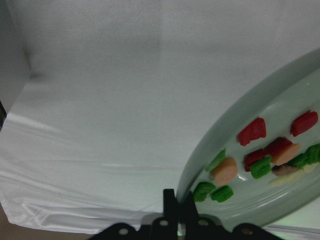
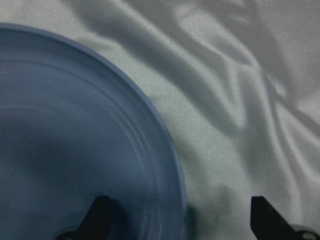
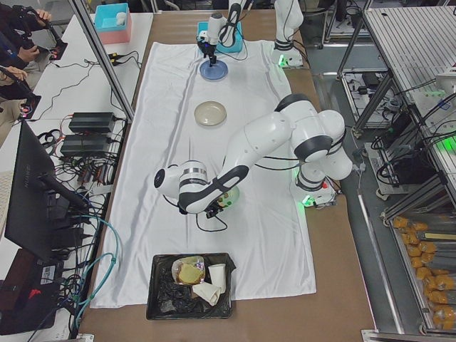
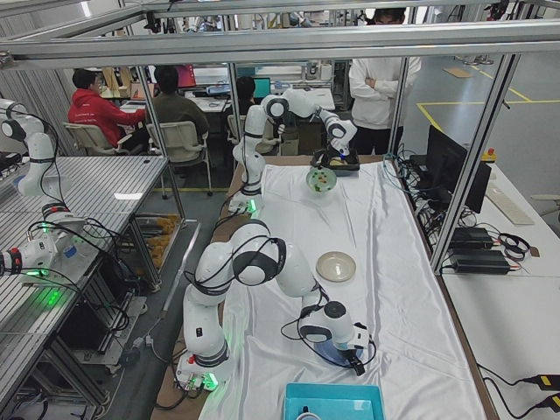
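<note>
A green plate (image 1: 240, 210) with red, green, orange and pale food pieces fills the right of the left wrist view. My left gripper is shut on its rim; in the camera left view the arm partly hides that plate. My right gripper stands open over the rim of a blue plate (image 2: 85, 125), one finger above the plate and the other outside it over the cloth. A beige plate (image 3: 210, 108) lies on the white cloth between the two arms.
A black tray (image 3: 164, 292) with white paper cups and a yellowish item in clear plastic sits at the left arm's end of the table. A light blue bin (image 4: 332, 394) stands at the other end. The cloth (image 3: 149, 128) around the beige plate is mostly clear.
</note>
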